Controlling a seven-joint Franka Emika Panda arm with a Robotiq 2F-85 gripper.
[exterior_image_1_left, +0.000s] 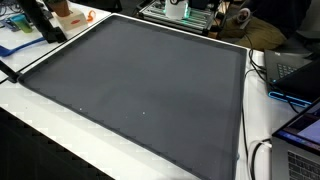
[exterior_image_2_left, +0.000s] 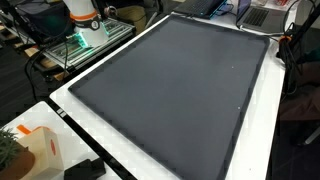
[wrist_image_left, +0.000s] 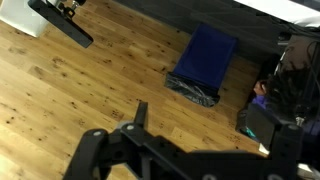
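In the wrist view, my gripper stands open, its dark fingers (wrist_image_left: 141, 116) wide apart at the bottom of the picture. Nothing is between them; they hang over a wooden floor (wrist_image_left: 120, 80). A large dark grey mat (exterior_image_1_left: 140, 80) lies bare on the white table, and the other exterior view shows the same empty mat (exterior_image_2_left: 175, 80). The arm's white base (exterior_image_1_left: 176, 9) shows at the top edge of exterior view 1, away from the mat. Neither exterior view shows the gripper's fingers clearly.
Laptops (exterior_image_1_left: 298, 155) and cables line the table's right side. At the table's other end sit a plant (exterior_image_2_left: 12, 155) and an orange-and-white box (exterior_image_2_left: 40, 150). Beneath the gripper, a blue flat object (wrist_image_left: 207, 58) and a dark bag (wrist_image_left: 192, 90) lie on the floor.
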